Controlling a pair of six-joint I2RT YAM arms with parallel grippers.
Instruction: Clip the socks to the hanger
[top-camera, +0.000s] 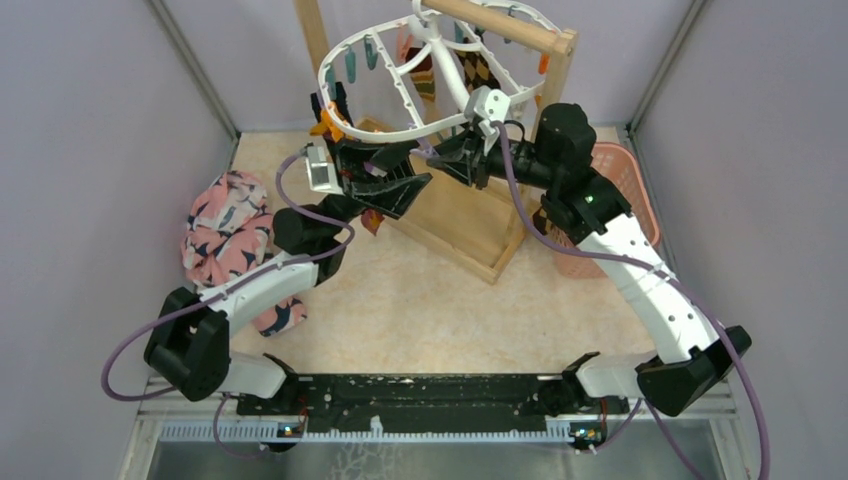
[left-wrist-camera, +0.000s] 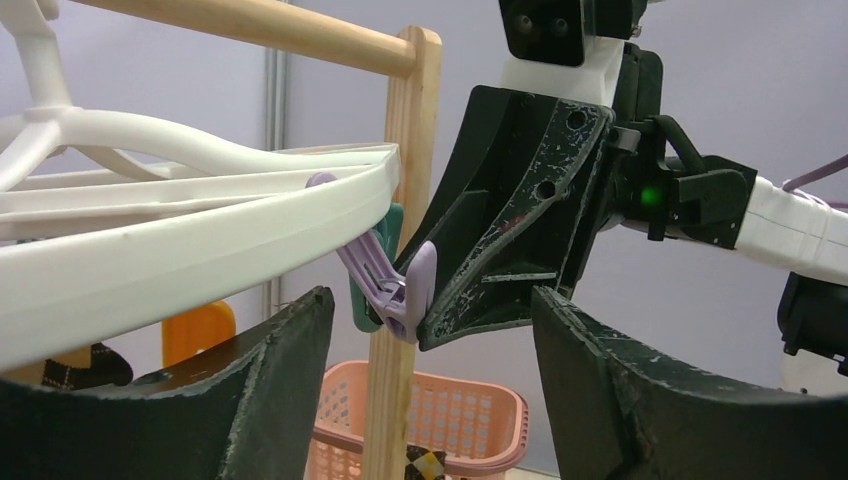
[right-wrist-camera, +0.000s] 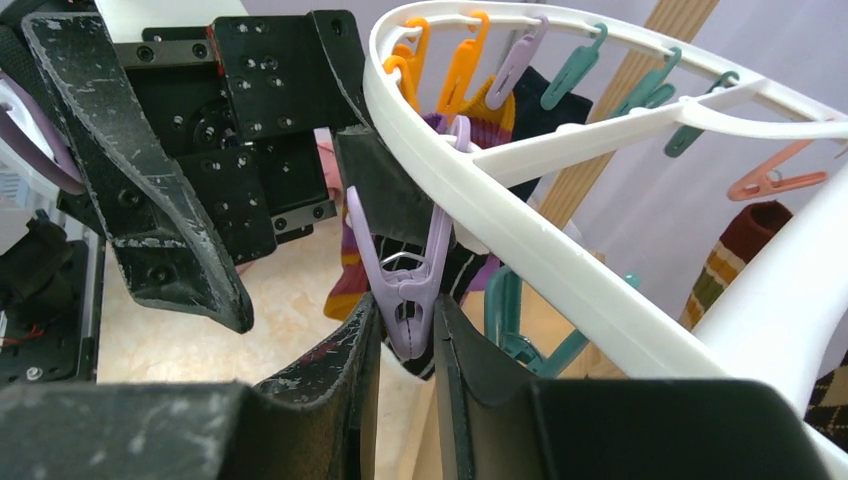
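Observation:
The white round hanger (top-camera: 345, 130) hangs from the wooden frame with coloured clips round it. A purple clip (right-wrist-camera: 407, 290) hangs at the front rim; my right gripper is at its jaw end, fingertips close around it. My left gripper (top-camera: 395, 185) is open just left of that clip, facing it from under the rim; in the left wrist view its fingers (left-wrist-camera: 260, 400) flank the clip from below. Socks (right-wrist-camera: 735, 250) hang inside the hanger, and a striped, colourful sock is partly hidden behind my left gripper in the right wrist view.
A pink basket (top-camera: 620, 170) stands at right behind my right arm. Pink patterned cloth (top-camera: 220, 230) lies at the left. A wooden board (top-camera: 460, 220) lies under the hanger; the front table is clear.

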